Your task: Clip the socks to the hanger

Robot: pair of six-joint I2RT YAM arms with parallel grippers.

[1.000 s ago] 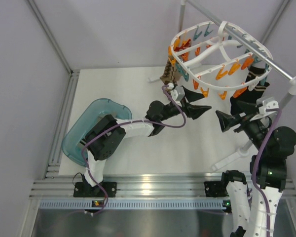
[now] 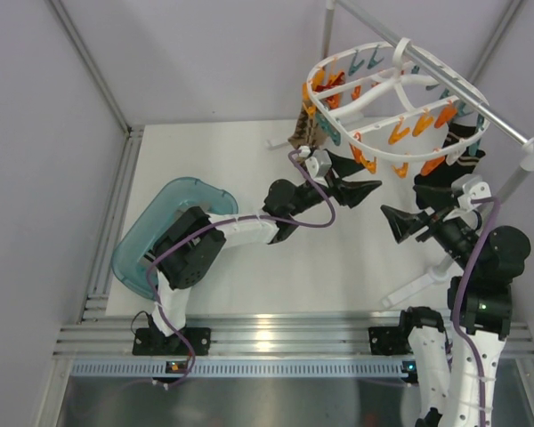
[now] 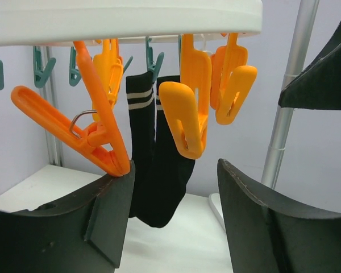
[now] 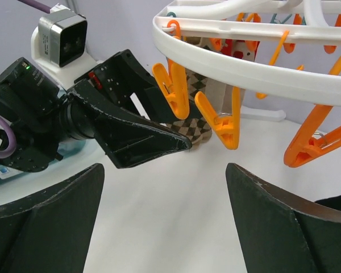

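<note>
The white round hanger with orange and teal clips fills the upper right. Dark socks with white stripes hang from teal clips at its far side; checkered socks hang at the back left. My left gripper stands open just under the near rim, orange clips ahead of its fingers. My right gripper is open to the right of it and lower, facing the clips, nothing between its fingers.
A teal basin sits on the left of the white board. The hanger's metal stand rises on the right. The board's middle is clear.
My right gripper has shifted slightly left, toward my left gripper. My left gripper has moved very slightly up and toward the back.
</note>
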